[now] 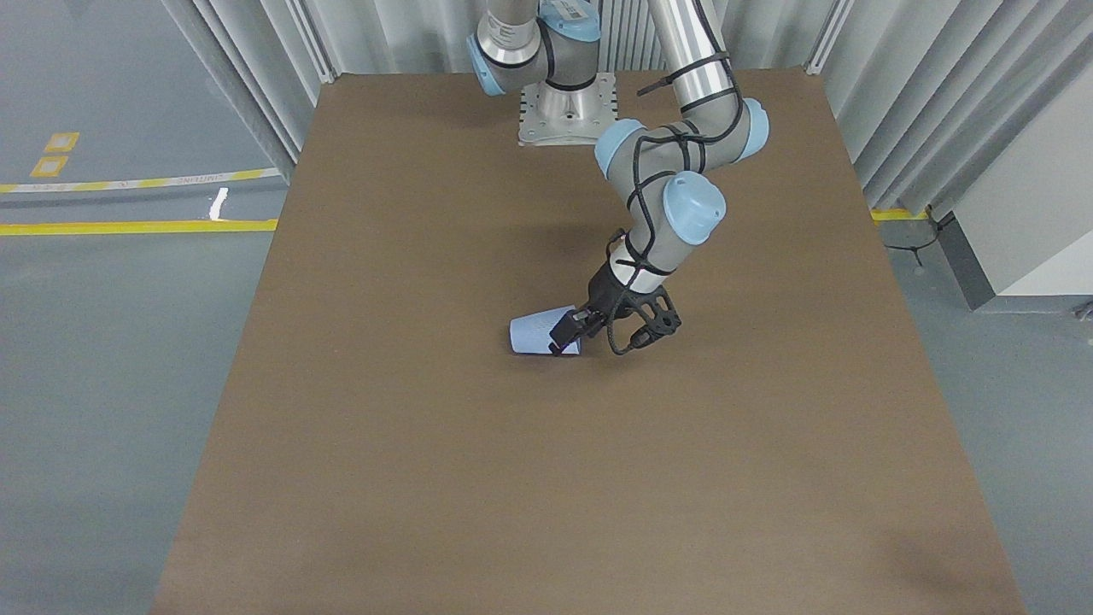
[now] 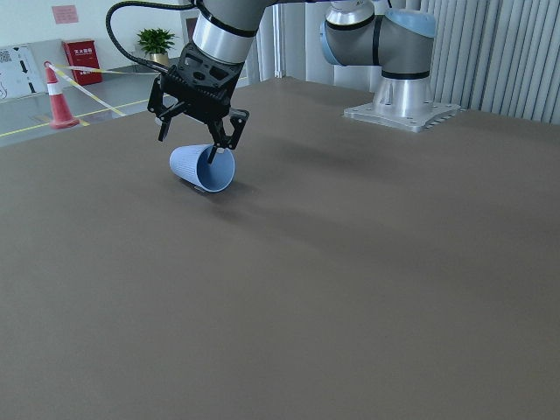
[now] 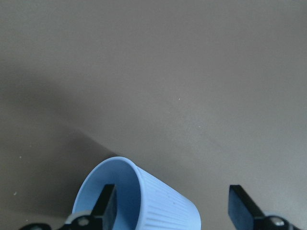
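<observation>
A light blue ribbed cup (image 1: 534,331) lies on its side on the brown table (image 1: 410,441), its mouth toward my arm in the front view. In the left view the cup (image 2: 188,164) sits just under my gripper (image 2: 187,143). The wrist view shows my gripper open, one finger (image 3: 105,203) over the cup's mouth and the other finger (image 3: 242,208) off to the right above bare table. Whether the first finger is inside the cup or only above its rim, I cannot tell.
The robot base (image 1: 565,113) stands at the back of the table, with a grey part of my arm above it. The rest of the tabletop is bare, with wide free room at the front and both sides.
</observation>
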